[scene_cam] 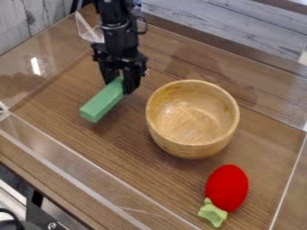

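Note:
My gripper [118, 70] is in the upper middle of the camera view, shut on a green block [102, 106], which hangs or rests at a tilt below it; whether it touches the table cannot be told. A tan bowl [192, 139] is to the right of the block, apart from it.
A red object with a light green top [227, 193] lies at the lower right of the wooden table. The left and lower middle of the table are clear, as is the back right.

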